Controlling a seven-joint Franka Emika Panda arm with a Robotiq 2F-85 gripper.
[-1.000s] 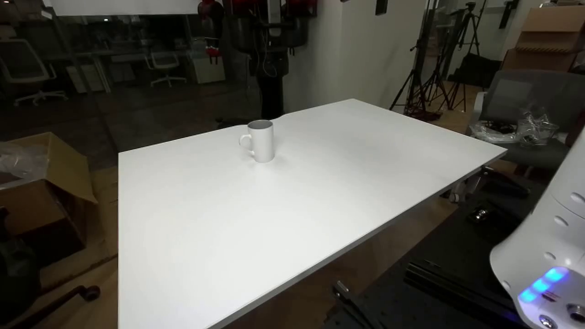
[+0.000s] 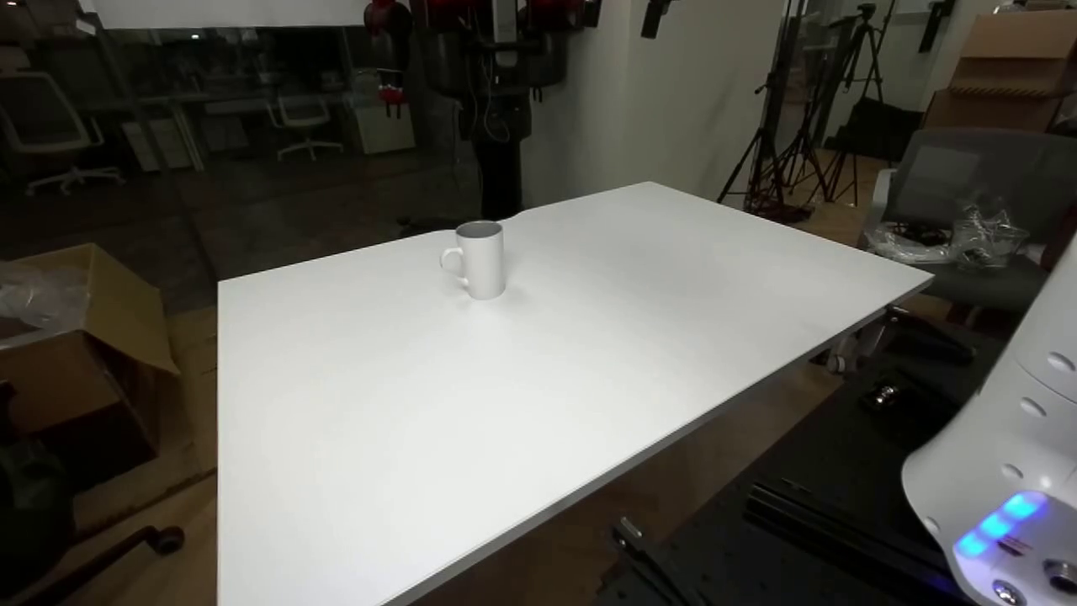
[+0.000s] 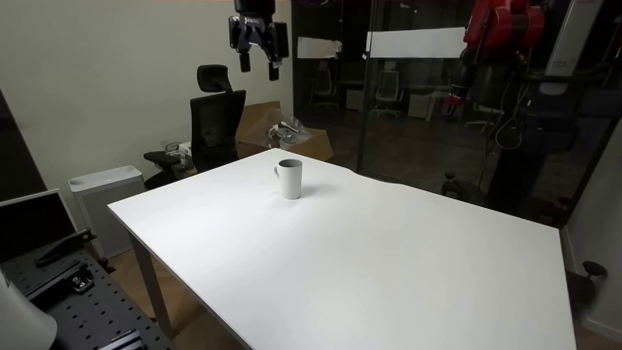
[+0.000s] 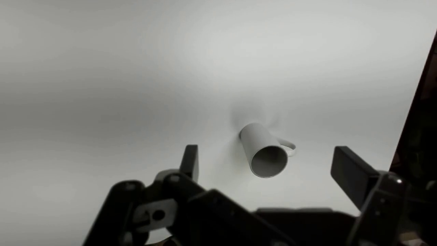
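Note:
A white mug [image 2: 481, 264] with a grey inside stands upright on the white table [image 2: 404, 424]; its handle points left in exterior view 1. My gripper [image 3: 259, 67] hangs high above the table, fingers wide apart and empty. From the wrist view, the mug [image 4: 262, 143] appears between the two fingers but well below them, its handle toward the right finger. No contact with the mug shows. In exterior view 1 only a dark fingertip [image 2: 654, 18] enters at the top edge.
Apart from the mug, the tabletop is clear. A cardboard box [image 2: 121, 313] and a black chair [image 3: 216, 122] stand off the table. Beyond its far edge is another robot with red parts [image 3: 510, 29]. My arm's white base [image 2: 1000, 485] stands beside the table.
In exterior view 1 the gripper's visible tip has shifted left and slightly lower at the top edge. The mug has stayed in place.

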